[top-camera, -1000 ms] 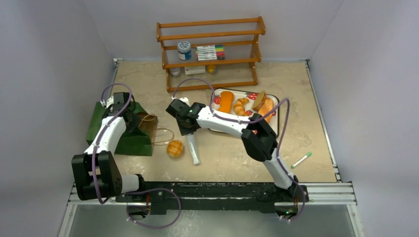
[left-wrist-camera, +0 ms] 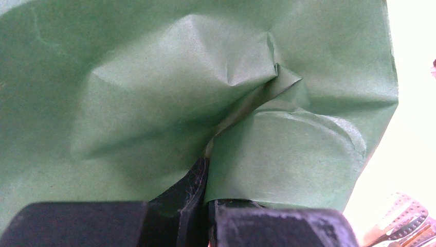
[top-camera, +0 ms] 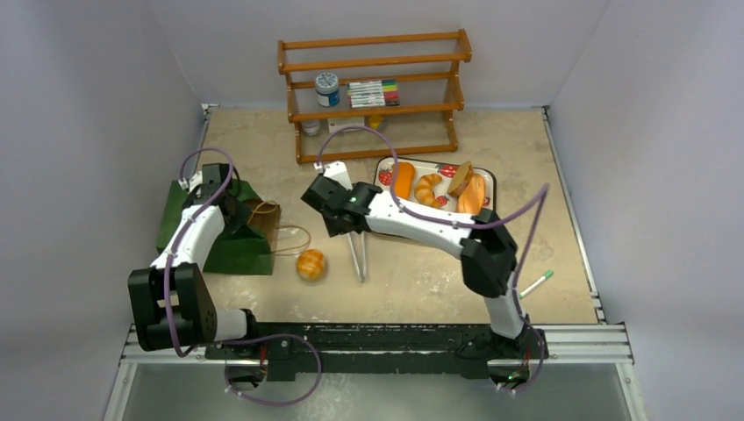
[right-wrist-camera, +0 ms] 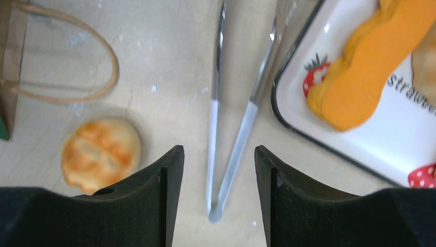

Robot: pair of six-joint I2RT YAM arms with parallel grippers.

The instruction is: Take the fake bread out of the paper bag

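Note:
At the left of the top view, a green paper bag (top-camera: 241,259) lies on its side, its brown mouth and cord handles facing right. My left gripper is shut on a fold of the bag's green paper. A round golden bread bun (top-camera: 310,265) rests on the table outside the mouth, beside a handle loop. Metal tongs (right-wrist-camera: 212,134) lie spread on the table to the right of the bun. Above them is my right gripper, open and holding nothing. How much is inside the bag is hidden.
A strawberry-patterned tray (top-camera: 490,230) holds several fake breads, partly behind the right arm. At the back stands a wooden rack (top-camera: 377,116) with jars and markers. A green-capped marker (top-camera: 535,284) lies at the right. The front middle of the table is clear.
The tongs' arms were together in my right gripper and now lie spread, released. The right gripper has shifted right. The left arm, bag and bun look nearly unchanged.

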